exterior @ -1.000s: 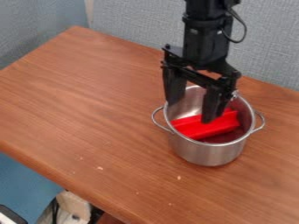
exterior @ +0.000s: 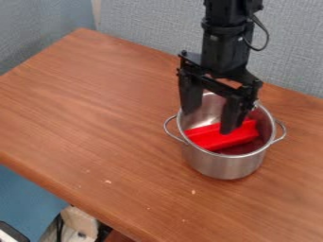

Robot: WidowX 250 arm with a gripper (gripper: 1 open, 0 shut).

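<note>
A steel pot (exterior: 228, 165) with two wire handles stands on the wooden table (exterior: 89, 113), right of centre. A red oblong object (exterior: 217, 139) lies inside it. My black gripper (exterior: 210, 110) hangs over the pot from above, its fingers apart, open, the right one reaching down into the pot just above the red object. Whether it touches the red object is unclear.
The table is clear to the left of the pot and in front of it. A textured grey wall rises behind. The table's edge runs along the lower left, with a blue surface beyond.
</note>
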